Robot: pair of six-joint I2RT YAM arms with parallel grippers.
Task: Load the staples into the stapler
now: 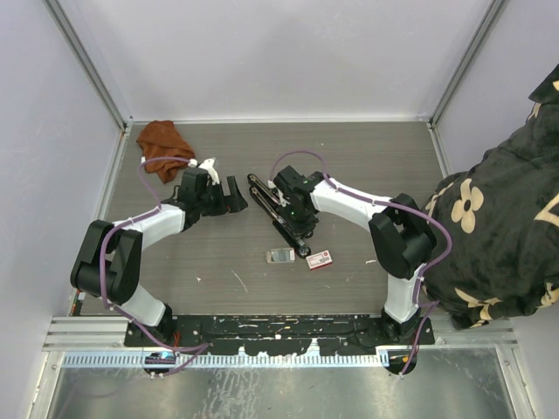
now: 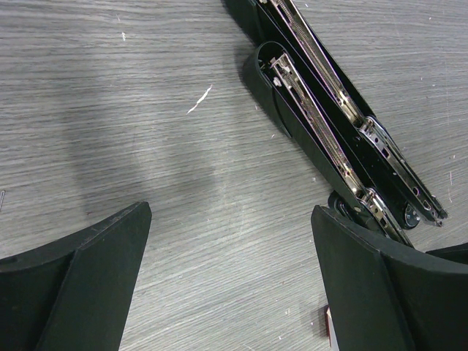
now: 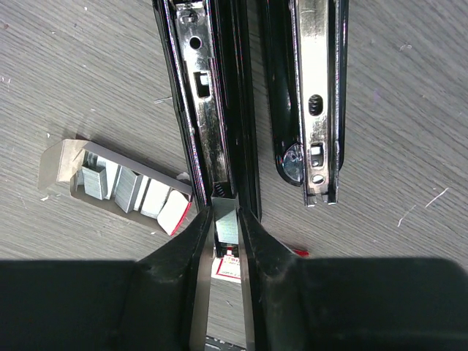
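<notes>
Two long black stapler pieces with metal rails lie side by side; in the right wrist view the left one (image 3: 207, 110) runs up from my fingertips, the other (image 3: 314, 80) is to its right. A small grey staple strip (image 3: 226, 221) lies at the near end of the left piece's channel. My right gripper is around that strip, its fingers a little apart with narrow gaps beside it. Left of the staplers, my left gripper stands open and empty over bare table; the staplers (image 2: 314, 121) show at its upper right.
An opened box of staple strips (image 3: 131, 186) lies left of the staplers; a red-and-white box (image 1: 320, 259) lies near the staplers' front ends. A brown cloth (image 1: 164, 150) rests at the back left. Patterned dark fabric (image 1: 489, 209) covers the right side. The table's back right is otherwise clear.
</notes>
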